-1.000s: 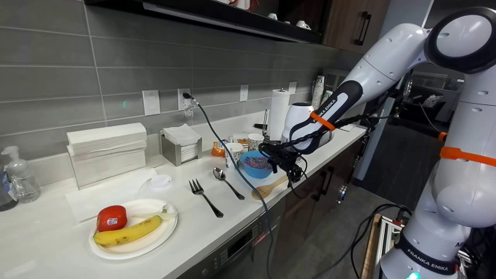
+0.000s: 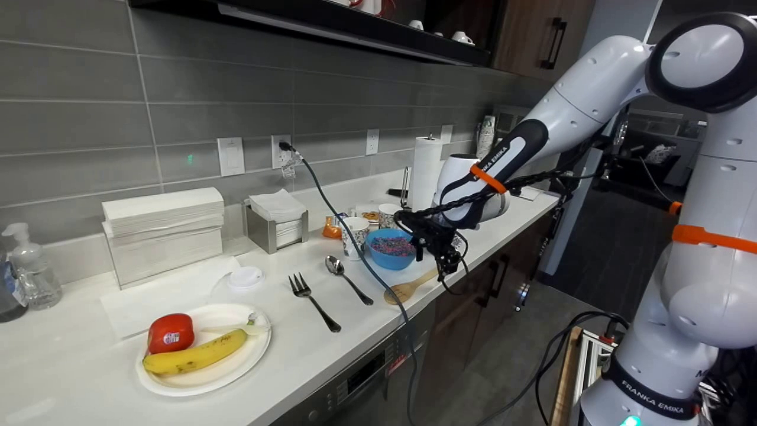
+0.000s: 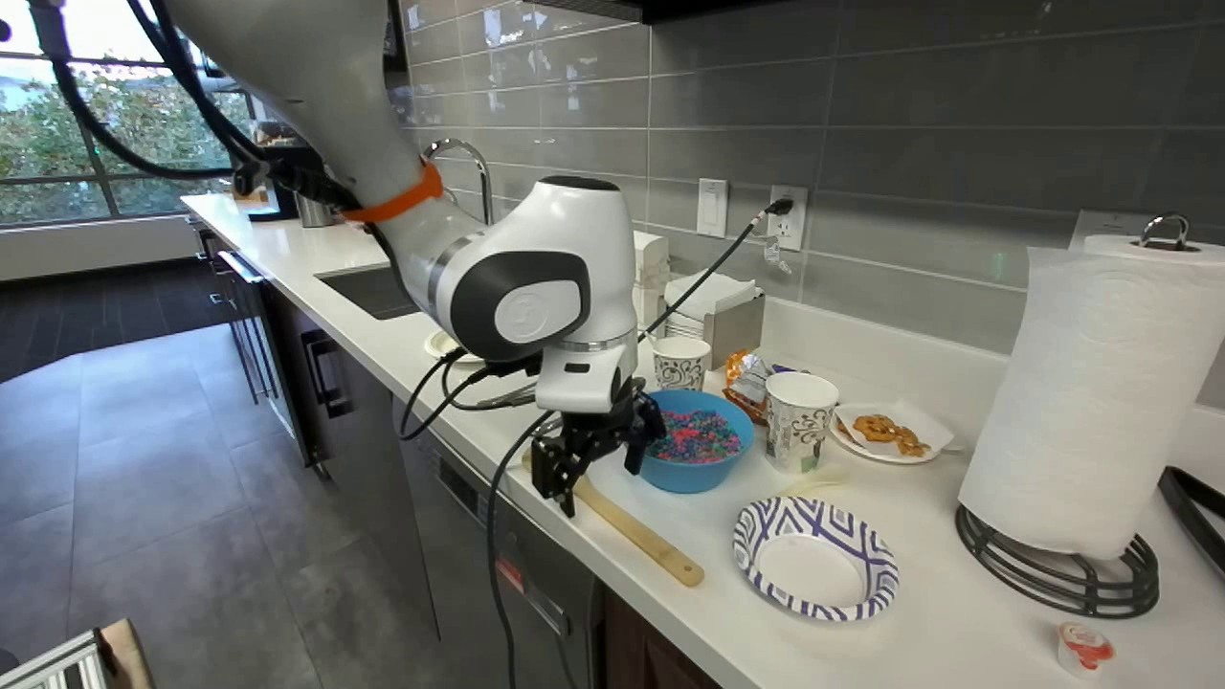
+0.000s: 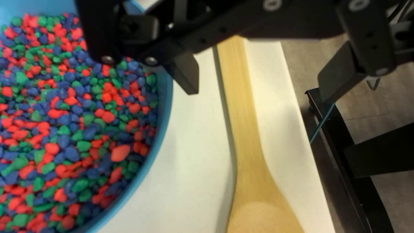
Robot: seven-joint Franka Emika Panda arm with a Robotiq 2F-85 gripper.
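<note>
A wooden spoon lies flat along the counter's front edge, its handle passing under my gripper. The fingers are wide open with nothing between them; in the wrist view one finger is on the bowl side of the handle and the other is out past the counter edge. Beside the spoon stands a blue bowl full of red, green and blue pebbles. From exterior view 2, the gripper hangs low over the handle, close to the bowl. The gripper partly covers the spoon in exterior view 1.
Patterned paper cups, a plate of pretzels, a patterned paper bowl and a paper towel roll crowd the counter. A fork, a metal spoon and a fruit plate lie farther left. A cable crosses the counter.
The gripper has shifted and tilted slightly beside the blue bowl, its fingers now a little lower in exterior view 1. The objects on the counter have stayed put.
</note>
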